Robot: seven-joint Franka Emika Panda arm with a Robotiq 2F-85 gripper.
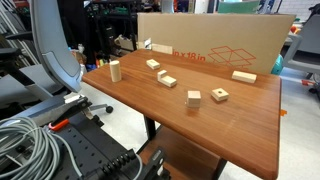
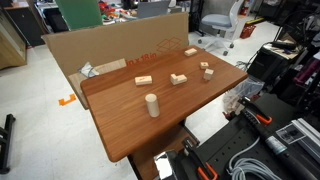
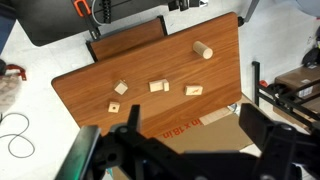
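Note:
On the brown table point(image 1: 230, 130) lie several pale wooden pieces. In exterior view 1 an upright cylinder point(image 1: 115, 71) stands at the left, and a cube point(image 1: 193, 98) sits near the front edge. A square block with a dark spot point(image 1: 220, 95) lies beside the cube. Toward the middle is a stepped piece point(image 1: 167, 79); a flat block point(image 1: 244, 77) rests at the back right. High over the table, my gripper is open in the wrist view, its dark fingers point(image 3: 128, 148) wide apart and nothing between them. The exterior views do not show the gripper.
A cardboard panel point(image 1: 215, 42) stands along the table's back edge. Coiled cable point(image 1: 30, 150) lies on the dark base at the front left. An office chair point(image 2: 220, 20) is beyond the table. Much of the tabletop is bare.

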